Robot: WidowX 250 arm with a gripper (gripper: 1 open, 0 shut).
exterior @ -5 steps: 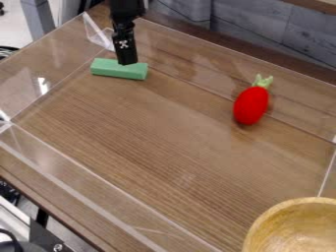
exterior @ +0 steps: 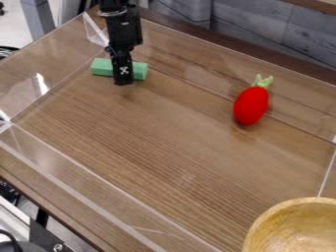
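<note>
My gripper (exterior: 121,73) reaches down from the top of the view, its dark tip lowered onto the green block (exterior: 100,67) at the upper left of the wooden table. It looks narrow, and I cannot see whether anything is between its fingers. The block lies flat, partly hidden behind the gripper.
A red toy vegetable with a green top (exterior: 251,106) lies at the right. A yellow bowl (exterior: 294,226) sits at the bottom right corner. A grey-blue wall (exterior: 250,20) borders the back. The table's middle is clear.
My gripper has moved down from just above and behind the green block onto it. The block looks to be in about the same place.
</note>
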